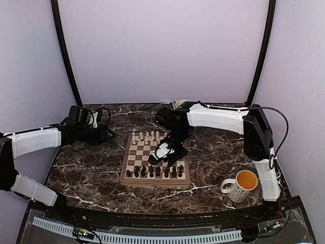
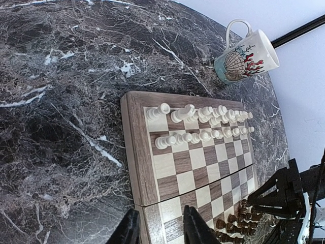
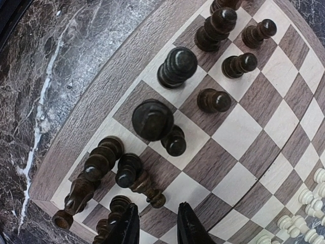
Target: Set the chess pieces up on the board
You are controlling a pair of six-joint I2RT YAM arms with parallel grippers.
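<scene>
The chessboard (image 1: pixel 139 155) holds white pieces (image 2: pixel 203 136) along the far side and dark pieces (image 3: pixel 172 68) along the near side. In the right wrist view some dark pieces at lower left overlap closely; whether all stand upright I cannot tell. My right gripper hangs over the dark side, fingers apart, nothing seen between them. My left gripper is off to the left of the board, above the table, its fingertips apart with nothing visible between them.
An orange-lined mug (image 1: pixel 239 185) stands near the front right. Another mug (image 2: pixel 244 58) is behind the board, largely hidden by the right arm in the top view. The marble table (image 1: pixel 91 173) is clear left of the board.
</scene>
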